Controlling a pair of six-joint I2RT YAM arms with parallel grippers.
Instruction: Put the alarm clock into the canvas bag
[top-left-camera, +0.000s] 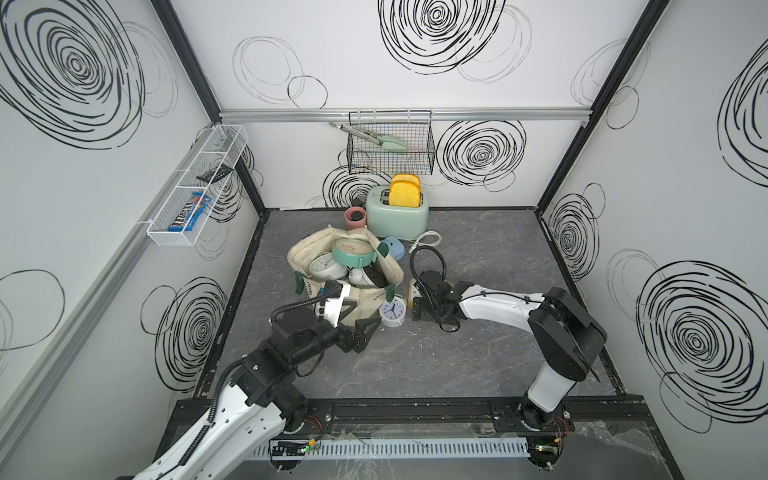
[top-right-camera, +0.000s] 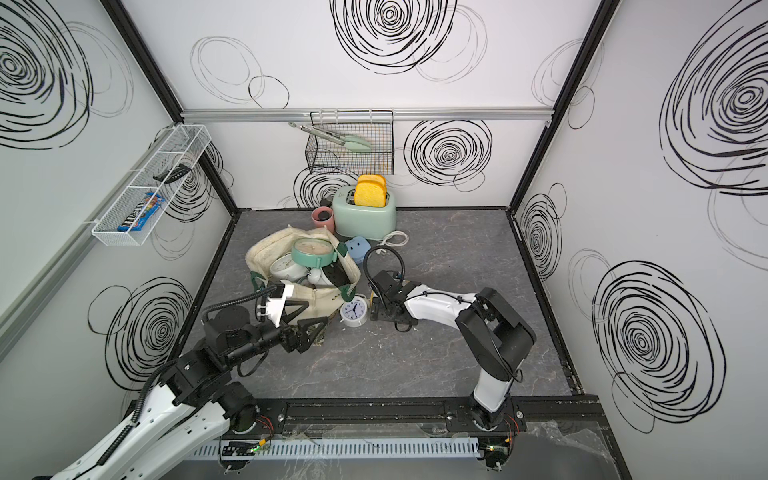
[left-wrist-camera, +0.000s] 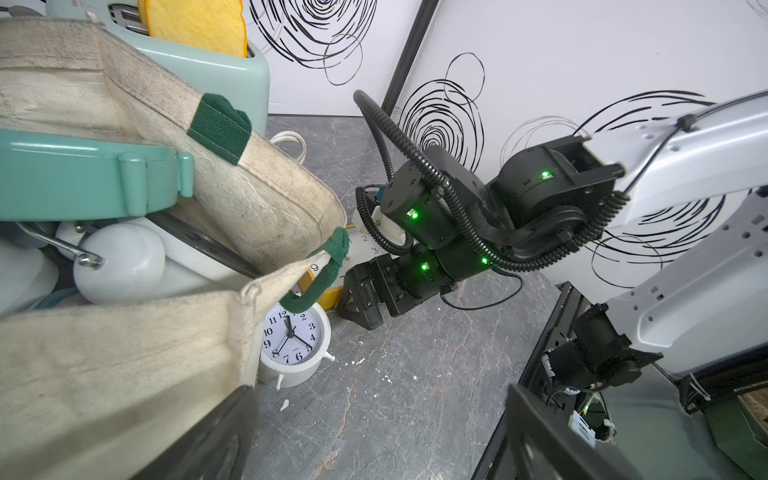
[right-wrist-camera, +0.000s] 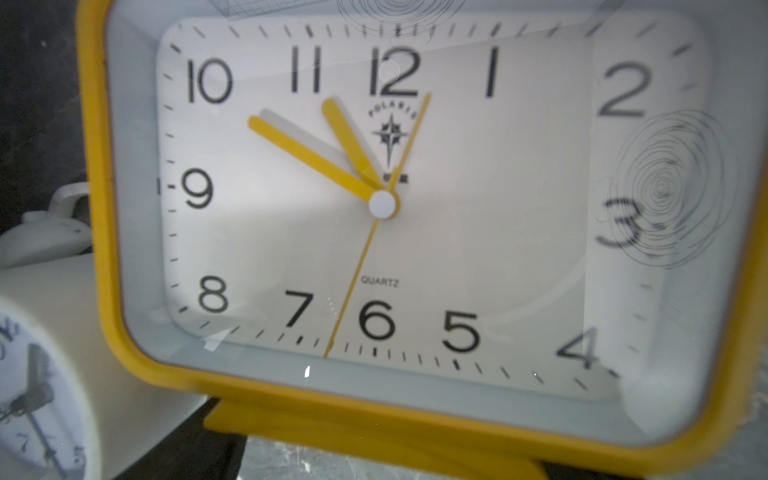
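A yellow-framed alarm clock (right-wrist-camera: 480, 248) fills the right wrist view, its face close to the camera. My right gripper is open right at this clock; whether its fingers touch the frame is hard to tell. A round white alarm clock (left-wrist-camera: 293, 340) stands beside it, at the bag's front right corner. The canvas bag (left-wrist-camera: 120, 384) is open at the top and holds a green-rimmed round clock (left-wrist-camera: 88, 176), a white clock (top-left-camera: 326, 266) and other white and dark items. In front of the bag, low over the table, my left gripper stands open and empty.
Behind the bag are a mint toaster (top-left-camera: 397, 214) with yellow toast, a pink cup (top-left-camera: 355, 217) and a blue object (top-left-camera: 393, 247). A white cord (top-left-camera: 426, 238) lies beside the toaster. The table's right rear is clear.
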